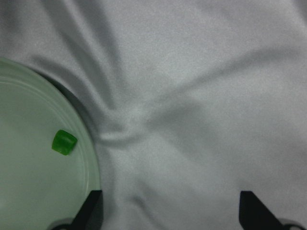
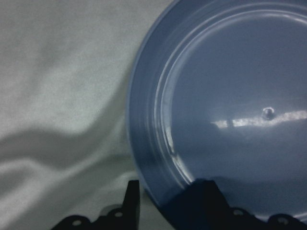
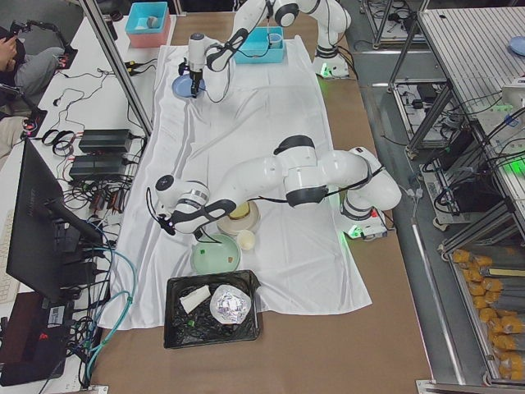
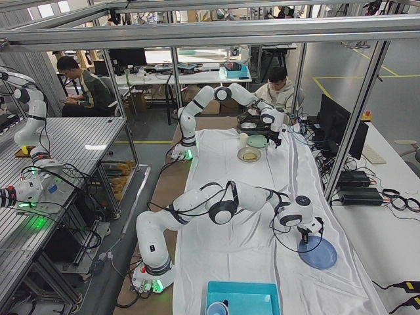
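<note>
In the left wrist view a green plate (image 1: 38, 182) holds a small green block (image 1: 64, 142) near its rim; my left gripper stands open above the cloth at the plate's edge, with nothing between its fingers. In the camera left view it hovers just beyond that plate (image 3: 215, 263). At the far end, a blue plate (image 2: 240, 62) lies on the white cloth. My right gripper is open over its rim, one finger on either side of it; whether they touch the plate I cannot tell.
Beside the green plate are a beige plate (image 4: 249, 159) with something yellow and a cream cup (image 3: 245, 240). A black tray (image 3: 184, 328) with foil and a white item stands at the near end, a turquoise bin (image 4: 256, 302) at the other. The cloth between the arms is clear.
</note>
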